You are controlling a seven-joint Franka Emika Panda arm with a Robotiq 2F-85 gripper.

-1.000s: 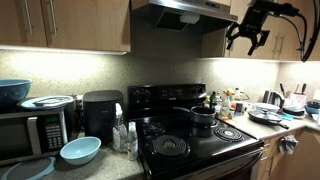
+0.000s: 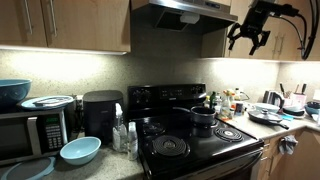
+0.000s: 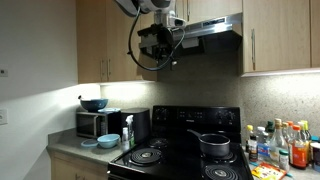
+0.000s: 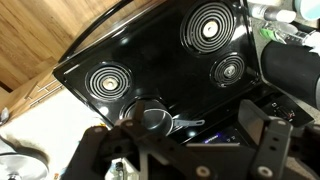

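High above the stove [image 2: 195, 155], my gripper [image 2: 243, 48] hangs well clear of everything, its two fingers spread apart with nothing seen between them. A dark pot [image 3: 214, 145] with a long handle sits on a back burner near the control panel. From the wrist view I look down on the black cooktop, where the pot [image 4: 157, 122] is partly covered by my gripper. The other coil burners [image 4: 207, 28] are bare.
The range hood [image 2: 185, 15] juts out above the stove. Left of it stand a blue bowl [image 2: 80, 151], spray bottles [image 2: 119, 130] and a microwave [image 2: 33, 135]. Several bottles [image 3: 282, 145] crowd the counter on the right, where a pan [image 2: 265, 113] also lies.
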